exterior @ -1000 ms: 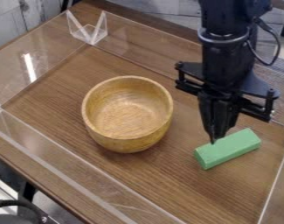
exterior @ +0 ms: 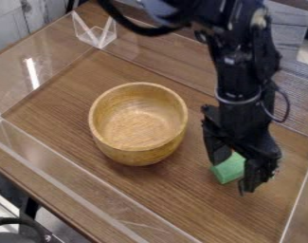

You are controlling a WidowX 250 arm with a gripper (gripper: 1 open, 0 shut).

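Observation:
My gripper (exterior: 241,161) is low over a green block (exterior: 228,169) at the lower right, its black fingers open and straddling it. The gripper body hides much of the block. Whether the fingers touch it is unclear. A tan round bowl (exterior: 137,123) sits to the left of the gripper.
The wooden table (exterior: 67,152) has free room left of the bowl and in front of it. A small clear object (exterior: 96,28) stands at the back left.
My gripper has come down onto the green block, which it now partly covers; earlier it hung above and behind the block. The bowl has not moved.

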